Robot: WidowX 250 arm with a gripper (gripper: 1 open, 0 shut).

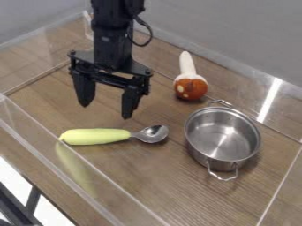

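My black gripper (109, 91) hangs at the upper left over the wooden floor of the tray, its two fingers spread wide with nothing between them. Below it lies a spoon with a pale yellow-green handle (97, 136) and a metal bowl end (151, 133). A steel pot (222, 132) with two handles stands at the right. Behind the pot, to the upper left of it, lies a toy (190, 86) with an orange-brown head and a white handle or stem.
Pale walls (236, 35) border the workspace at the back and left, with clear low edges at the front left and right. The wooden surface (154, 185) is bare in the front middle and at the left.
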